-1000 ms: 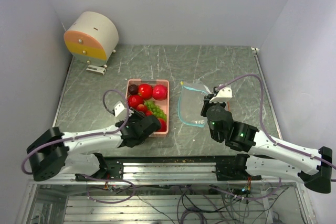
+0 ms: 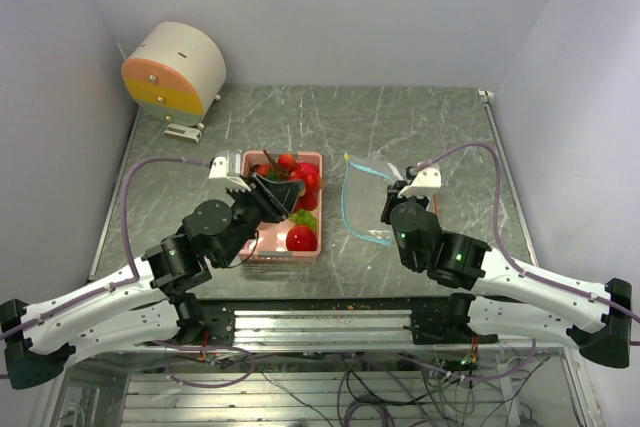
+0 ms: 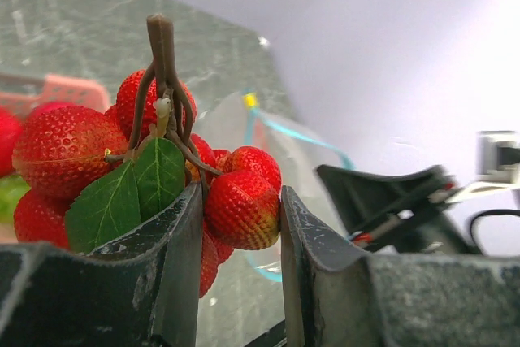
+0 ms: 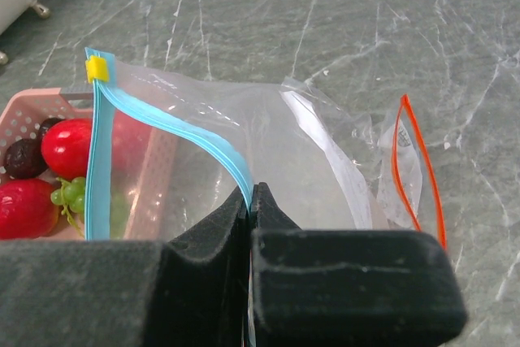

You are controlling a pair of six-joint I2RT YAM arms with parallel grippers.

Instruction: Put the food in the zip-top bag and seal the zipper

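Observation:
My left gripper is shut on a bunch of red strawberries [image 3: 73, 152] with leaves and stems, raised over the pink food basket [image 2: 270, 255]. The basket also holds red fruits [image 4: 67, 148], dark items and green grapes [image 4: 73, 195]. The zip bag [image 2: 365, 202], with blue zipper and yellow slider [image 4: 98, 68], stands right of the basket. My right gripper is shut on the blue-edged rim of the bag, holding it up.
A cream cabinet [image 2: 175, 72] stands at the back left. Grey walls bound the marble table [image 2: 360, 117] at back and sides. The table's back middle is clear.
My left gripper has risen out of the basket with the strawberry bunch and moved right, toward the bag. The right arm stays in place.

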